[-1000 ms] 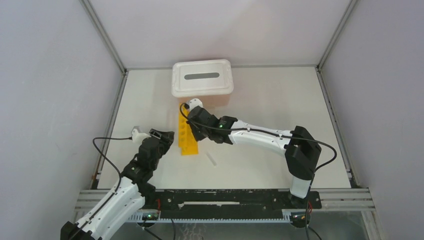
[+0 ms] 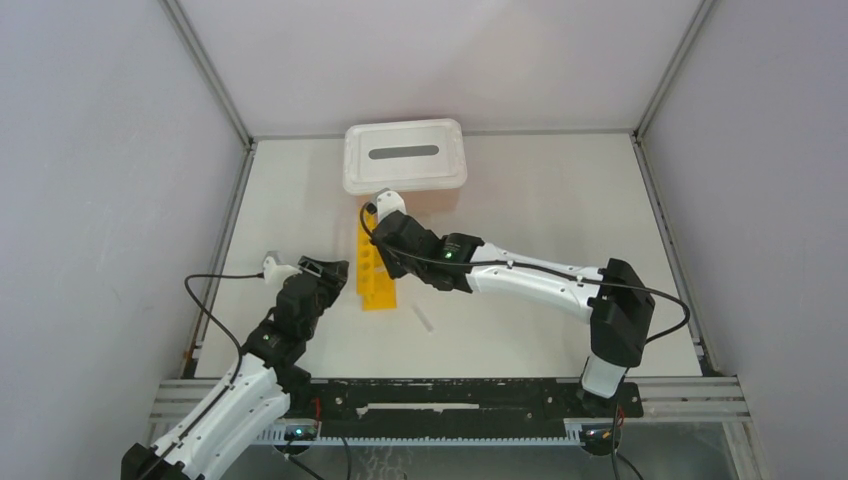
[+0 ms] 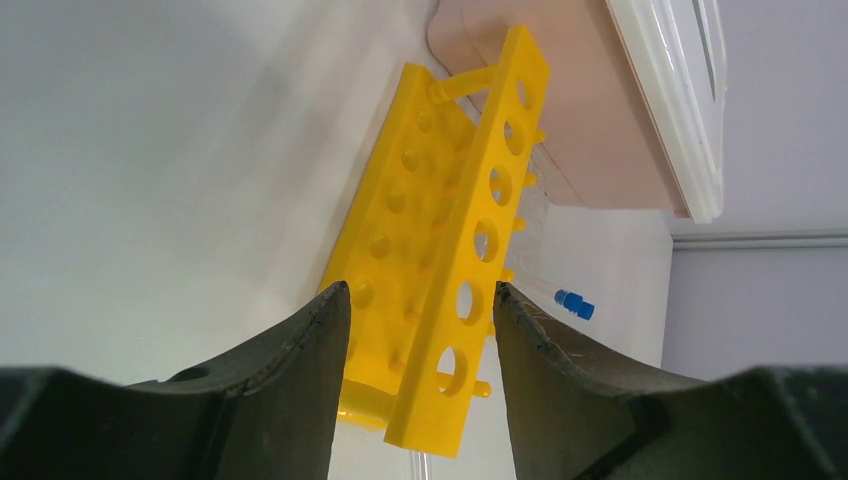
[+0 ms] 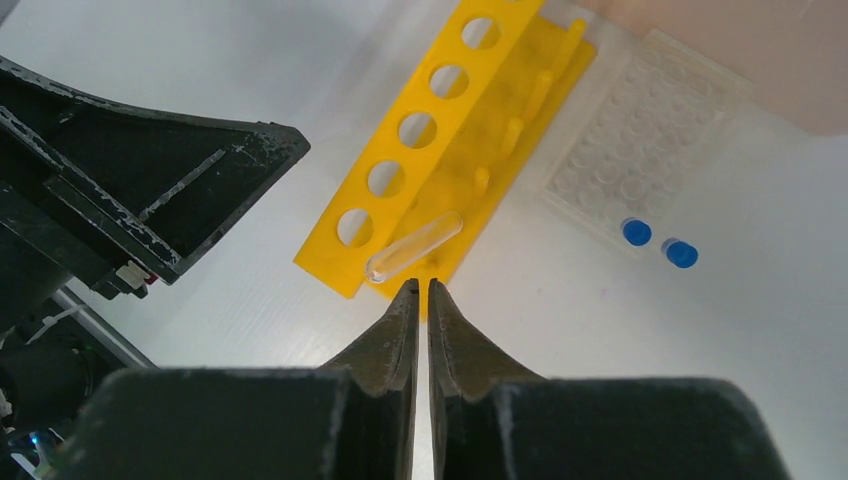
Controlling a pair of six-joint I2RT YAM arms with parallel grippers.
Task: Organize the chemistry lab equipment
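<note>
The yellow tube rack (image 3: 440,290) stands on the table with a row of round holes along its top rail. My left gripper is open at its near end, nothing between its fingertips. Over the rack, my right gripper is shut, with nothing visible between its fingers. A clear tube (image 4: 414,246) appears across the rack's near end in the right wrist view; I cannot tell how it rests. Another view, from the top, shows a clear tube (image 2: 422,318) flat on the table. Two blue caps (image 4: 636,231) sit by a clear well plate (image 4: 640,140).
Behind the rack stands a pinkish box with a white slotted lid (image 2: 404,157). Open table (image 2: 560,220) lies to the right, beyond the right arm. Walls close off both sides and the back. Both grippers are close together near the rack.
The left arm, rack and box look unmoved.
</note>
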